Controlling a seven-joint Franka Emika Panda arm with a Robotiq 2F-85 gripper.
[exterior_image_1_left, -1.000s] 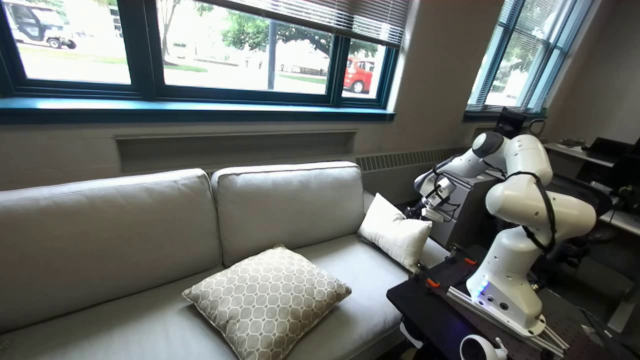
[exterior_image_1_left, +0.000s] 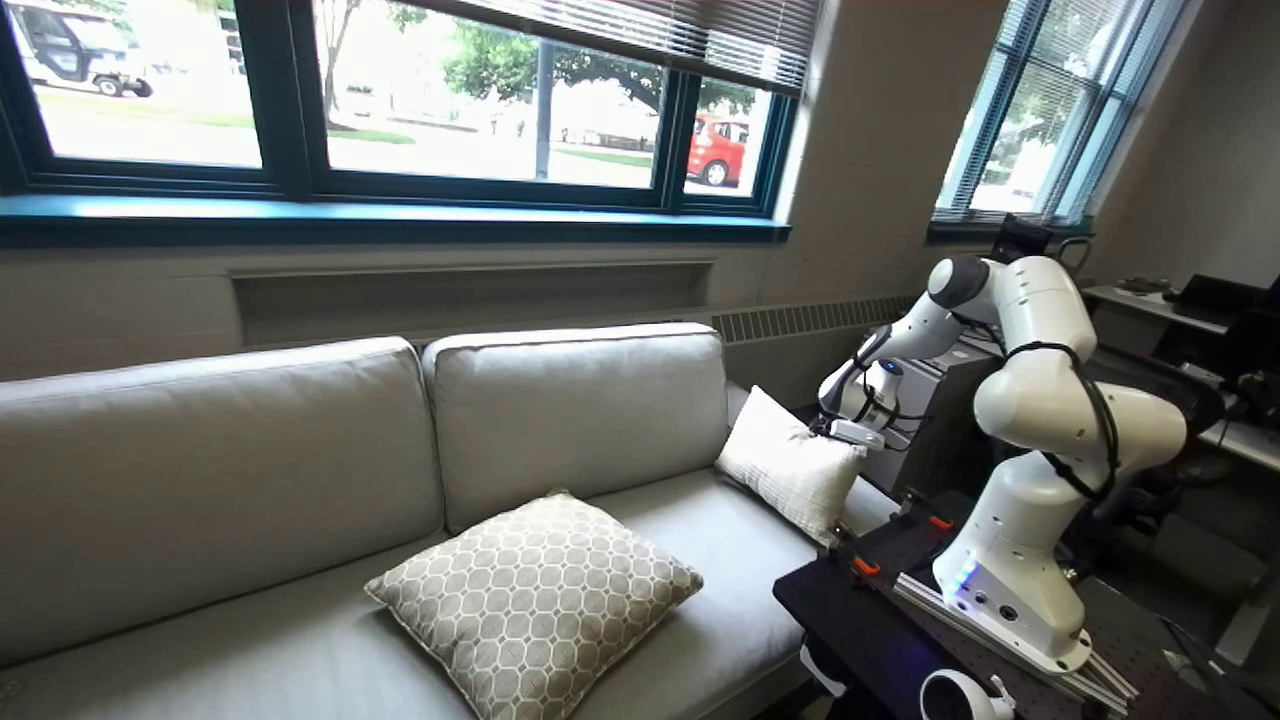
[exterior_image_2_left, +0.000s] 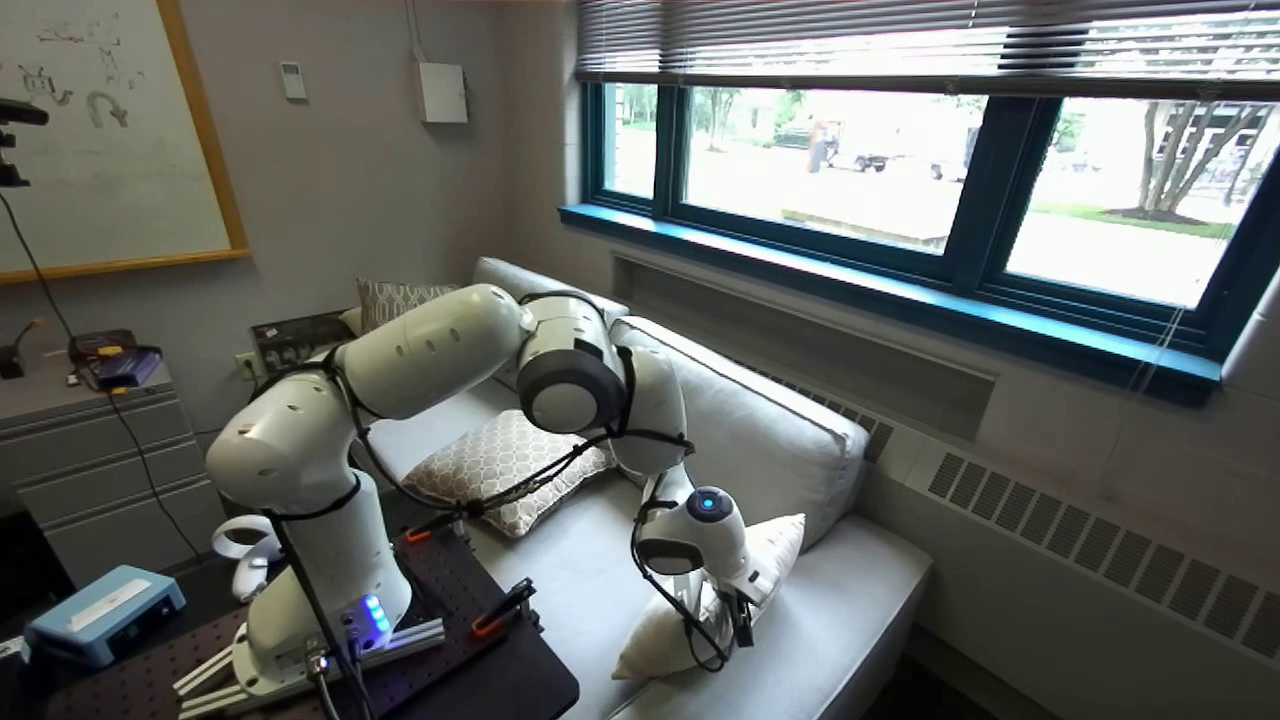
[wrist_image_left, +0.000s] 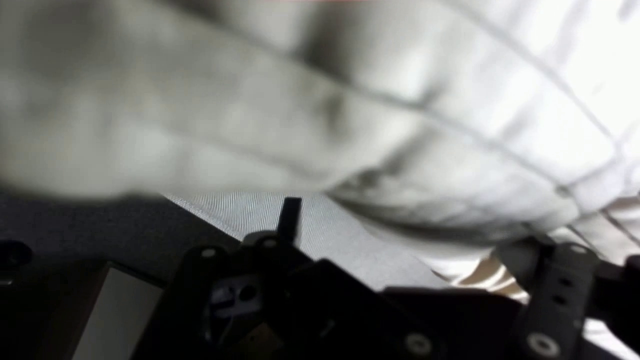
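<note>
A white pillow (exterior_image_1_left: 780, 474) leans at the right end of the sofa. My gripper (exterior_image_1_left: 828, 427) is at its upper edge, on the side toward the armrest, with the wrist tilted. In exterior view 2 the gripper (exterior_image_2_left: 743, 624) hangs in front of the same pillow (exterior_image_2_left: 777, 546). Quilted pale cloth of the pillow (wrist_image_left: 384, 129) fills the upper part of the wrist view, close to the camera. The fingers stand wide apart, one dark finger (wrist_image_left: 290, 219) at the centre and the other at the right. Whether they touch the cloth cannot be told.
A beige patterned pillow (exterior_image_1_left: 546, 600) lies on the middle of the grey sofa (exterior_image_1_left: 654, 510). The sofa back stands behind both pillows. My base is on a black table (exterior_image_1_left: 846, 600) with orange-handled clamps (exterior_image_1_left: 864, 566) along its edge. Clear seat lies between the pillows.
The arm has risen slightly and leaned toward the sofa, and the wrist has changed its tilt beside the white pillow. Both pillows appear in the same places.
</note>
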